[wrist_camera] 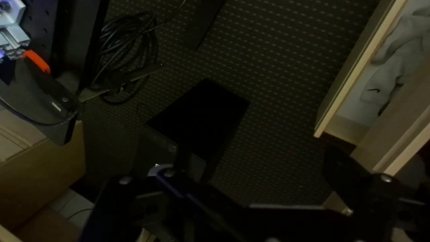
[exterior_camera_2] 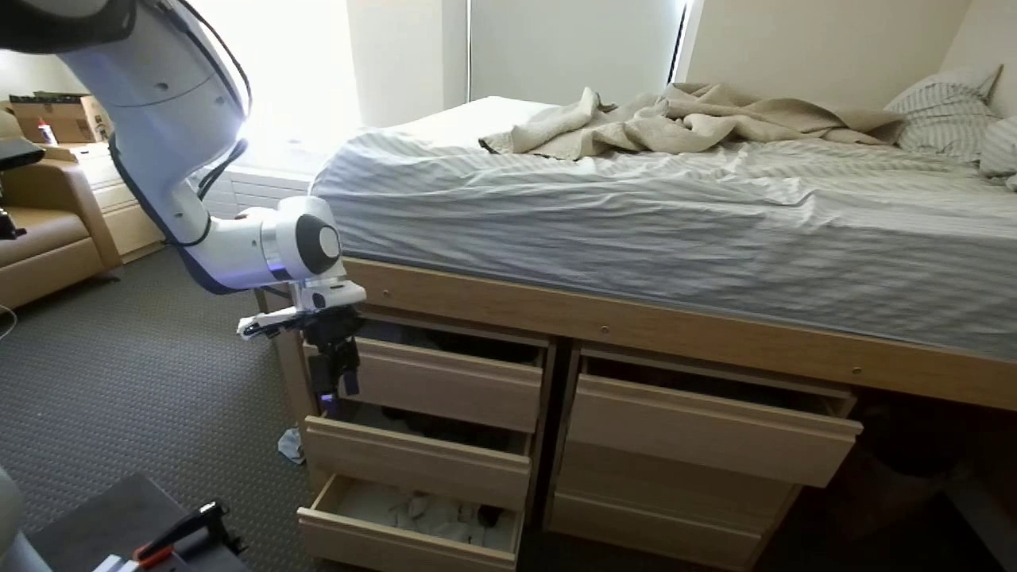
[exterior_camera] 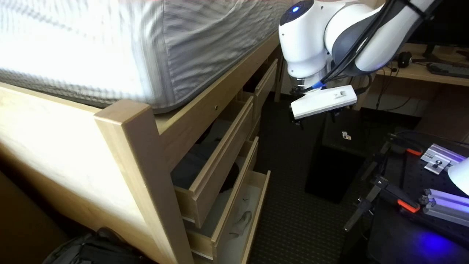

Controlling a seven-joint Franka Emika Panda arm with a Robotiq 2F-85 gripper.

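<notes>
My gripper point(exterior_camera_2: 339, 389) points down in front of the left drawer stack in exterior view 2. Its dark fingers stand apart in the wrist view, with bare carpet between them, so the gripper is open and empty. The top drawer point(exterior_camera_2: 443, 383), middle drawer point(exterior_camera_2: 419, 459) and bottom drawer point(exterior_camera_2: 410, 545) of that stack are all pulled out. To their right, another top drawer point(exterior_camera_2: 715, 429) sticks out too. Dark cloth lies in the near upper drawer point(exterior_camera: 193, 162); pale items lie in the bottom drawer point(wrist_camera: 399, 60).
The bed's corner post point(exterior_camera: 132, 132) stands left of the drawers. A black box point(exterior_camera: 332, 162) sits on the floor below the arm. A black table point(exterior_camera: 413, 246) with clamps is on the right. Between box and drawers the carpet point(exterior_camera: 285, 211) is clear.
</notes>
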